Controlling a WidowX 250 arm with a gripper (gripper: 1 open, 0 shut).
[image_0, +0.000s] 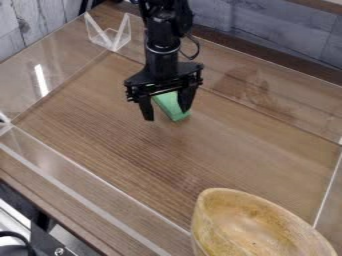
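A small green object (171, 106) lies on the wooden table, partly covered by the black gripper (163, 100), which comes down from the top of the view with its fingers spread open on either side of the object, near the middle of the upper half. Whether the fingers touch it cannot be made out.
A large yellow bowl (254, 225) sits at the bottom right. The table (147, 170) is clear around the middle and lower left. A grey wall borders the top right, and clear plastic pieces lie at the left and top left edges.
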